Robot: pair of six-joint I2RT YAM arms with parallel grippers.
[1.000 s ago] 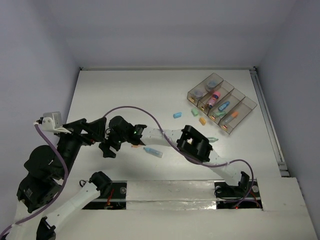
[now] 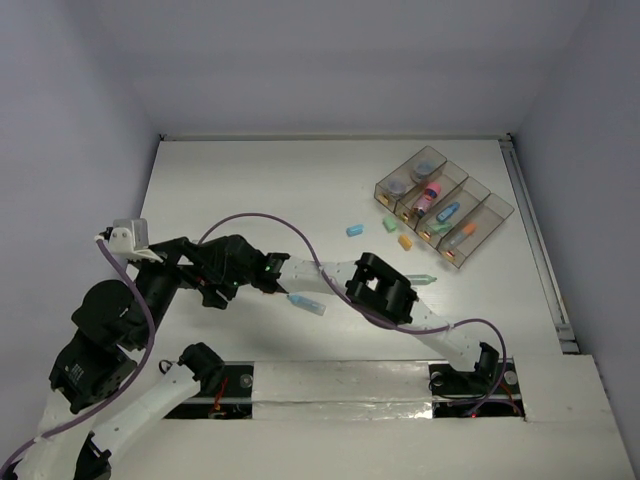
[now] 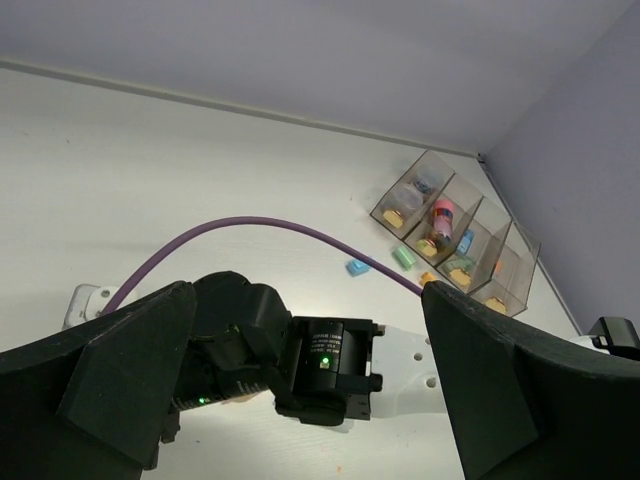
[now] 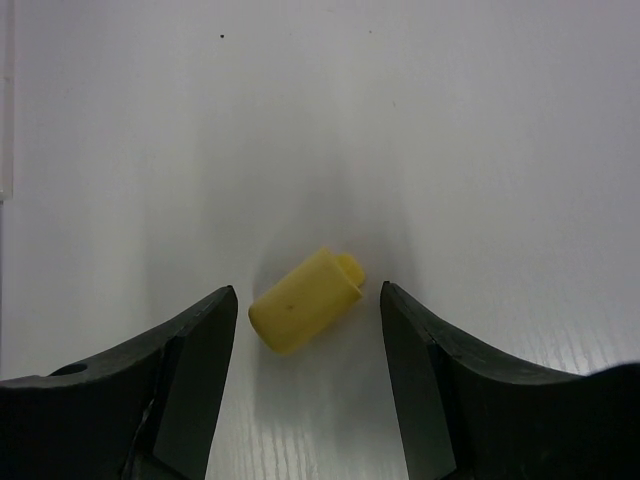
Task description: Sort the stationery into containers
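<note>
A yellow piece (image 4: pixel 303 302) with a small nub lies on the table in the right wrist view. My right gripper is open around it, with a fingertip on either side and no grip. The right arm (image 2: pixel 320 275) reaches across the table to the left. My left gripper stands open near the left wall, nothing between its fingers; in its wrist view the right arm passes behind them. At the back right sits a clear divided organizer (image 2: pixel 488 228). A pink bottle (image 2: pixel 427 196) and a blue piece (image 2: pixel 448 211) lie in separate compartments.
Small blue (image 2: pixel 355 230), green (image 2: pixel 390 224) and orange (image 2: pixel 405 242) pieces lie left of the organizer. A light blue tube (image 2: pixel 307 304) lies below the right arm; a pale green piece (image 2: pixel 421 279) is partly behind it. Both arms crowd together at left. The back left is clear.
The left arm has shifted slightly right, nearer the right arm's end. The right gripper has shifted slightly at the left side. The loose pieces by the organizer have stayed put.
</note>
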